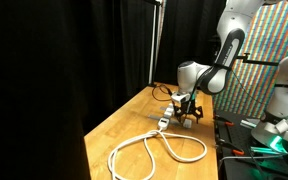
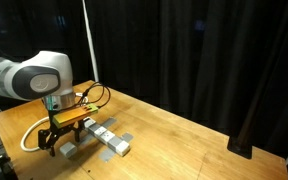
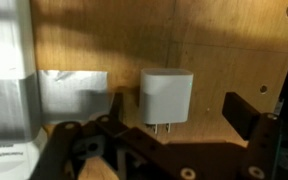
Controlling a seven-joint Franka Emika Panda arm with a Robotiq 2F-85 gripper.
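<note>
A white plug-in charger block (image 3: 166,98) with two metal prongs lies on the wooden table. In the wrist view my gripper is open above it, one dark finger to each side, with nothing held. The right finger is farther from the block than the left one. Exterior view 1 has the gripper (image 1: 190,109) low over the table, just above the block (image 1: 187,124). Seen from the other side, the gripper (image 2: 60,137) hovers close over the block (image 2: 68,150).
A white and grey power strip (image 2: 106,138) lies beside the block, with its white cord (image 1: 124,148) looped over the table. Silvery tape (image 3: 74,92) sticks to the wood between strip and block. Much of the table (image 2: 184,145) away from the arm is bare.
</note>
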